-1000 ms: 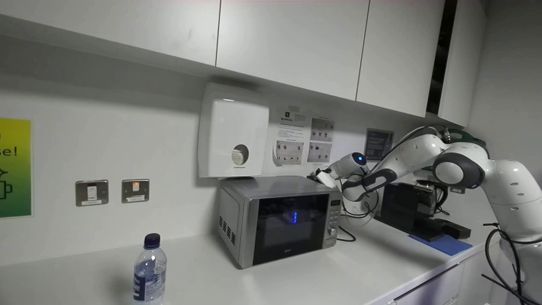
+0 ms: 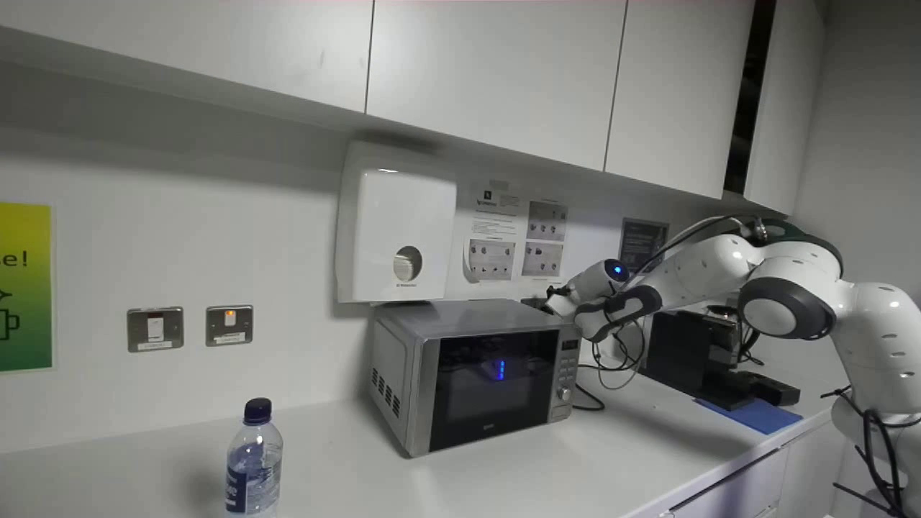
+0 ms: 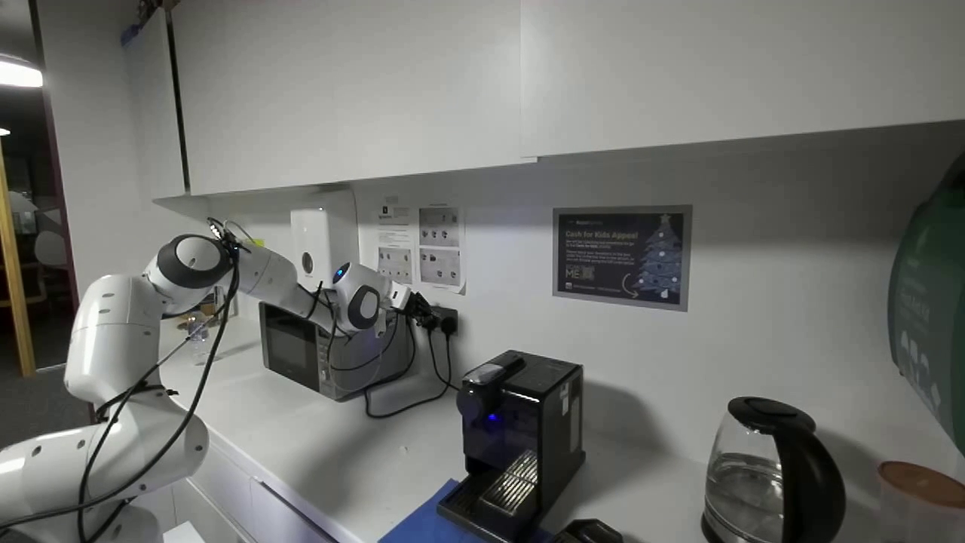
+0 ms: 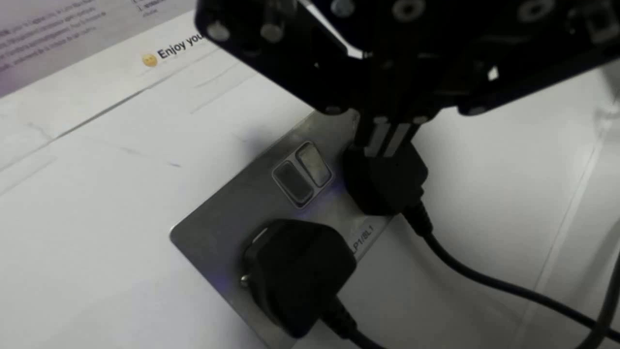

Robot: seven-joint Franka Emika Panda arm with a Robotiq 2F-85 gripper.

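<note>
In the wrist view my gripper is shut, its two narrow fingertips side by side with nothing visible between them. They overlap the upper part of a black plug [image 4: 390,180] on the right of a metal wall socket plate [image 4: 224,218]; whether they touch it cannot be told. Two rocker switches [image 4: 302,174] sit on the plate, left of the fingertips, one dark and one lighter. A second black plug [image 4: 299,270] is in the lower left part of the plate. From exterior view 2, the gripper [image 3: 432,312] is by the wall behind the microwave [image 3: 298,348].
Black cables [image 4: 488,279] trail from the plugs down to the counter. A coffee machine [image 3: 525,434] stands on a blue mat, with a glass kettle [image 3: 751,470] farther right. A water bottle [image 2: 255,462] is at the counter's other end. Cabinets [image 2: 492,69] overhang the arm.
The arm has shifted slightly to the right in exterior view 1, and its wrist housing is turned a little. Cables near its base hang differently. The counter objects have not moved.
</note>
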